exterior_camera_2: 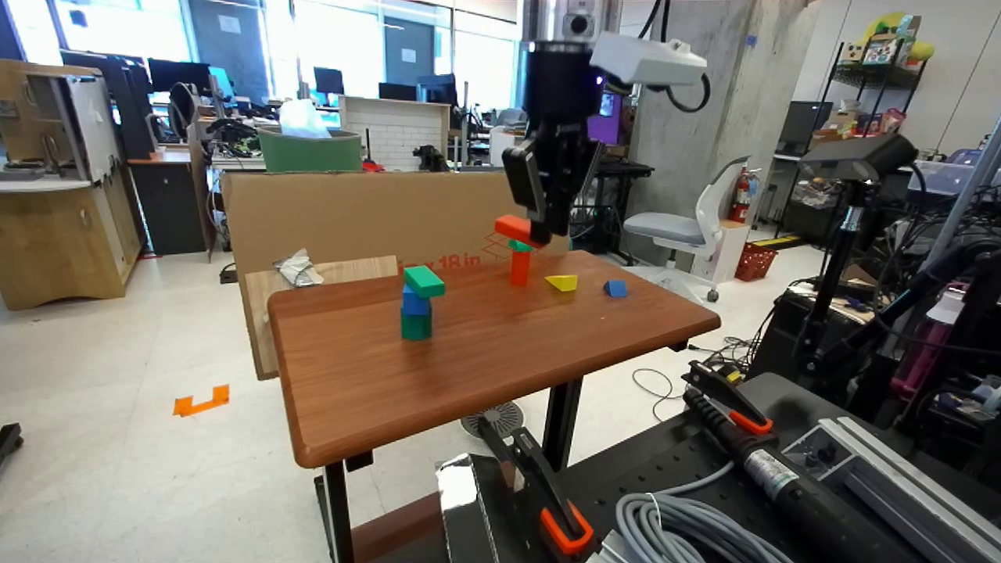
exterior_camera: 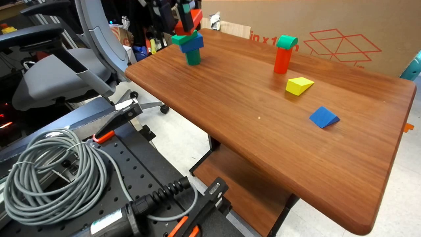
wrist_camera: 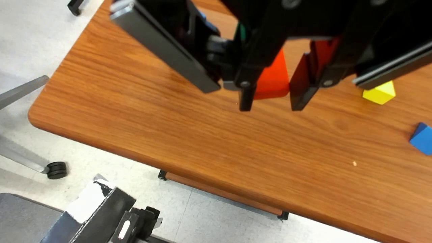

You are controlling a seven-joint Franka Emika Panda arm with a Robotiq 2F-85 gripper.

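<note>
My gripper (exterior_camera: 180, 21) is shut on a red block (exterior_camera: 194, 20), held up above the table at the top of exterior view 1. In the wrist view that red block (wrist_camera: 271, 83) lies between my two dark fingers, partly hidden by them. Exterior view 2 has my gripper (exterior_camera_2: 547, 233) with the red block (exterior_camera_2: 516, 228) in the air. A stack stands on the table: a green block (exterior_camera_2: 424, 281) sits turned and overhanging on a blue block (exterior_camera_2: 414, 302), over a green cylinder (exterior_camera_2: 415, 327).
A red cylinder (exterior_camera: 282, 60) topped by a green half-round block (exterior_camera: 286, 41) stands toward the back. A yellow wedge (exterior_camera: 298, 85) and a blue wedge (exterior_camera: 324, 117) lie nearby. Bare wood covers the table's (exterior_camera: 244, 130) middle and front. Cardboard (exterior_camera: 355, 35) borders the back.
</note>
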